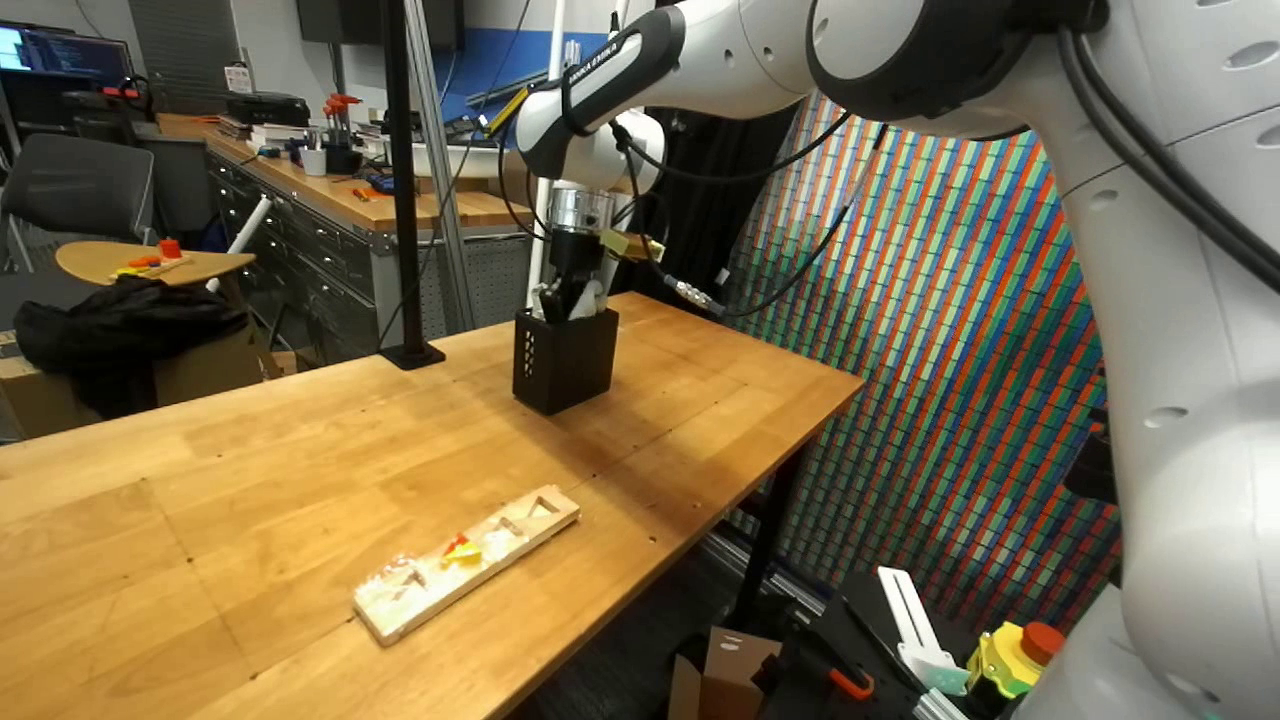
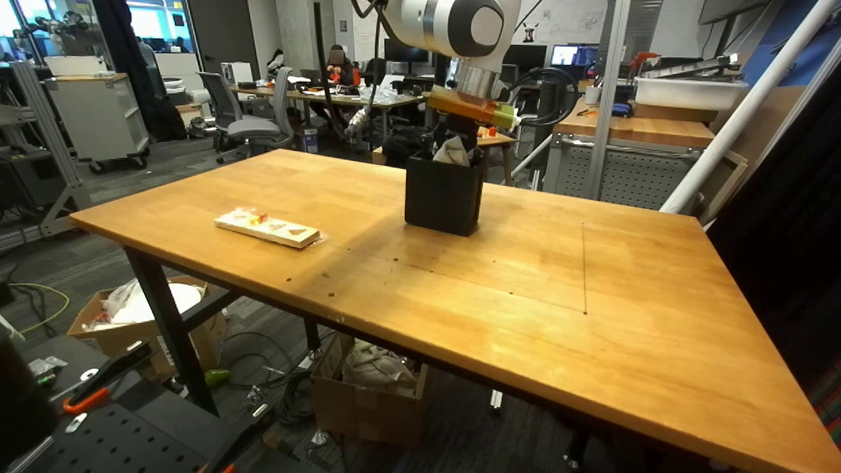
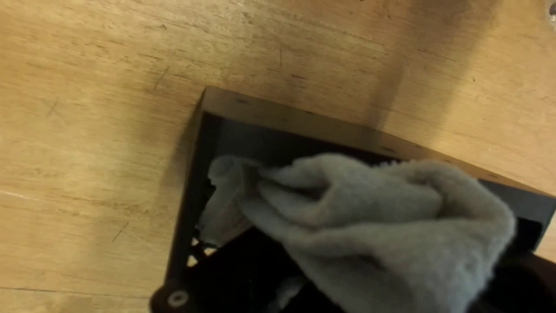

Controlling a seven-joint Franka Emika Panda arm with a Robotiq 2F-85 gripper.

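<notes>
A black box (image 1: 564, 364) with holes in one side stands upright on the wooden table. My gripper (image 1: 569, 298) points down into its open top, with the fingertips hidden behind the walls in both exterior views. In the wrist view a crumpled grey cloth (image 3: 396, 219) fills the space between the dark fingers, and the gripper is shut on it. Part of this cloth (image 2: 453, 151) shows just above the rim in exterior view 2. A paler, whitish piece (image 3: 224, 201) lies inside the box by one wall; whether it joins the cloth I cannot tell.
A wooden shape tray (image 1: 468, 564) with small red and yellow pieces lies nearer the table edge, apart from the box. A black post (image 1: 411, 240) rises at the table's far edge. Most of the tabletop (image 2: 552, 315) is bare.
</notes>
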